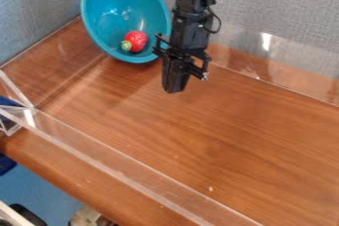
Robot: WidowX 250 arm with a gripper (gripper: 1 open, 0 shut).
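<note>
A turquoise bowl (122,7) leans in the back left corner of the wooden surface. A red strawberry (134,41) with a green top lies inside it, low on its right side. My black gripper (177,67) hangs just right of and in front of the bowl, its fingers pointing down toward the wood, apart from the strawberry. Its dark fingers are close together.
Clear plastic walls (133,174) edge the wooden surface at front and back. A dark blue object sits outside at the left edge. The middle and right of the surface are clear.
</note>
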